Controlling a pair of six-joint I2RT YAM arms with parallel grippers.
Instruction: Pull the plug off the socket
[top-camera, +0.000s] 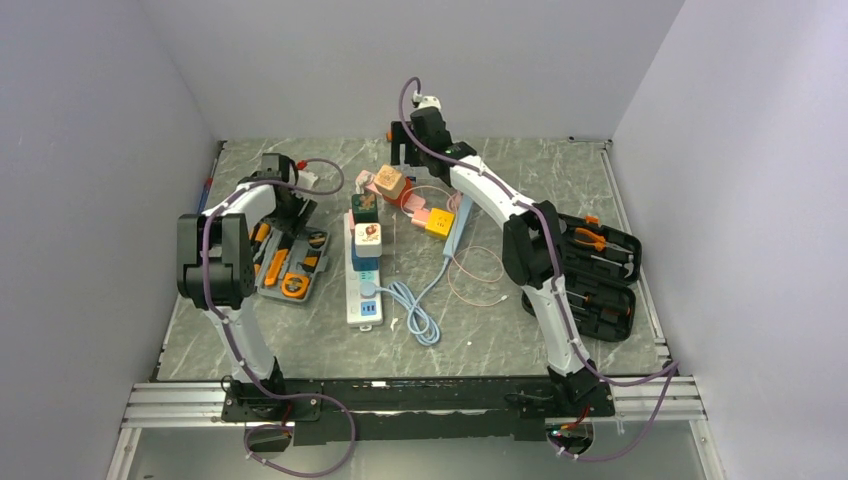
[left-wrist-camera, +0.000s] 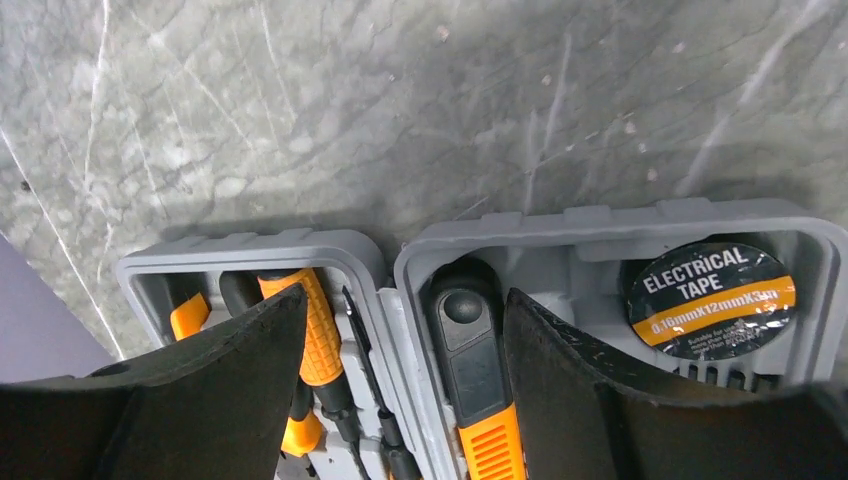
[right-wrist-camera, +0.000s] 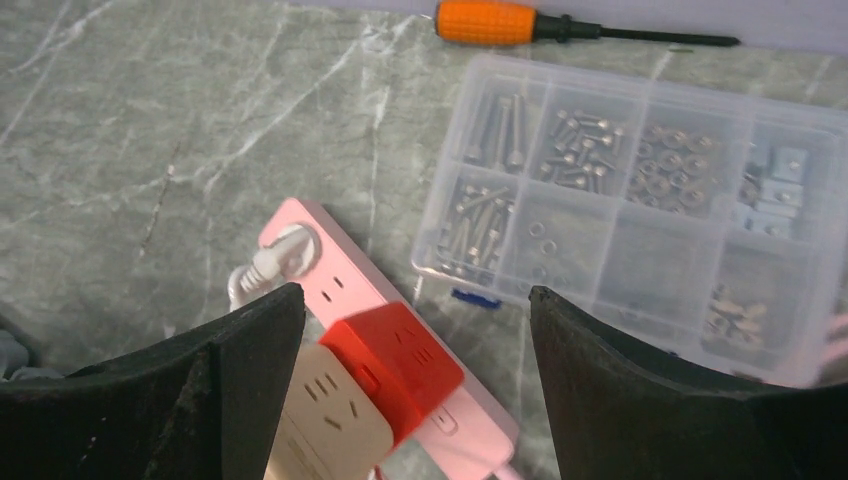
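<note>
A pink socket strip (right-wrist-camera: 345, 262) shows in the right wrist view, with a white plug (right-wrist-camera: 285, 255) seated at its upper end. A red cube (right-wrist-camera: 400, 362) and a beige cube (right-wrist-camera: 330, 415) sit farther down it. On the white power strip (top-camera: 354, 310) in the top view are a pale blue plug (top-camera: 368, 289), a green block (top-camera: 364, 208) and a white-topped block (top-camera: 368, 238). My right gripper stands open, empty, above the pink strip and a clear case. Empty as well, my left gripper is parted over the grey tool case (left-wrist-camera: 600, 225).
A clear case (right-wrist-camera: 620, 200) of screws and an orange screwdriver (right-wrist-camera: 490, 22) lie at the back. Coiled blue cable (top-camera: 424, 326) and a yellow cube (top-camera: 439, 222) occupy the middle. A black tool case (top-camera: 600, 275) lies at the right. The back right is mostly bare.
</note>
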